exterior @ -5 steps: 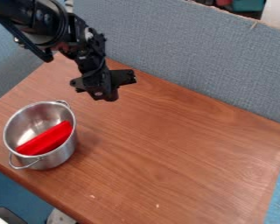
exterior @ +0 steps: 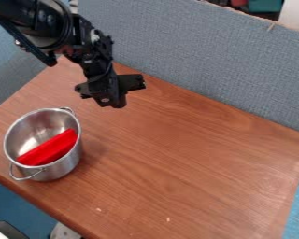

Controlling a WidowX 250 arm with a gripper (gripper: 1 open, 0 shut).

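My black gripper (exterior: 111, 93) hangs over the back left of the wooden table, pointing down, and looks shut with nothing visible between its fingers. A steel pot (exterior: 66, 167) with side handles stands at the front left edge of the table, below and left of the gripper. Inside it lies a long red object (exterior: 48, 147).
The wooden table (exterior: 190, 163) is bare to the middle and right. A grey padded wall (exterior: 202, 51) runs along the back. A blue tape strip (exterior: 295, 210) is at the right.
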